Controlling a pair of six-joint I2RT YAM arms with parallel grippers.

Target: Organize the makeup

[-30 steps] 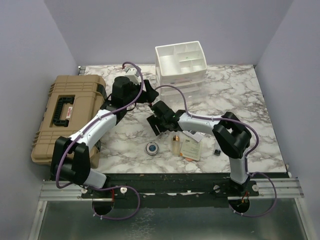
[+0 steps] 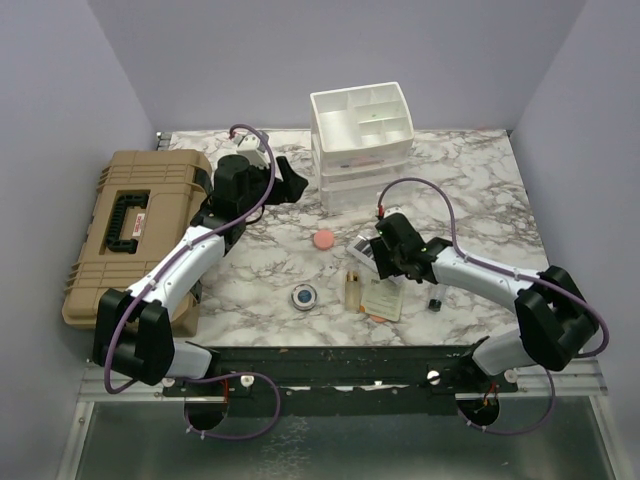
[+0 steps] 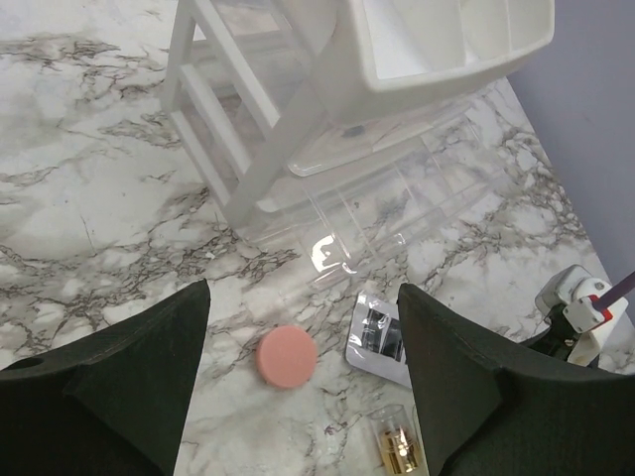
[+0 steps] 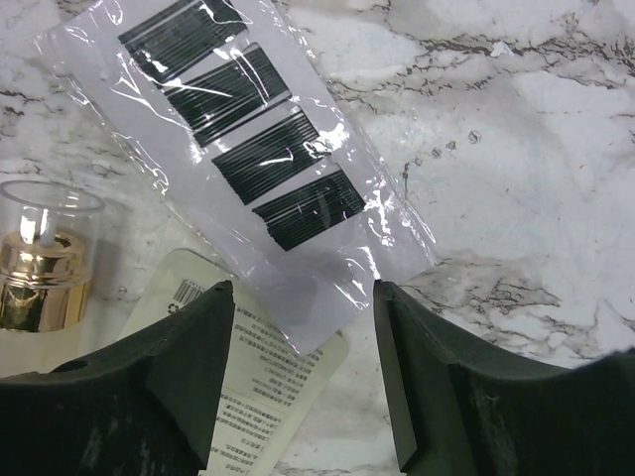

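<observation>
My right gripper hovers with fingers apart over a clear packet of black strips (image 4: pixel 268 169), which overlaps a pale printed card (image 4: pixel 238 407). A gold-fitted bottle (image 4: pixel 45 283) lies beside them. My left gripper is open near the white organizer (image 2: pixel 362 150), above and behind a pink round item (image 2: pixel 323 239). A round compact (image 2: pixel 304 296) lies nearer the front, and a small dark-capped tube (image 2: pixel 435 300) lies at the right.
A tan hard case (image 2: pixel 130 200) fills the left side. Clear drawers (image 3: pixel 357 218) sit under the organizer's white top. The back right of the marble table is clear.
My right gripper has moved rightward from near the pink item to over the packet. My left gripper has drawn back a little to the left.
</observation>
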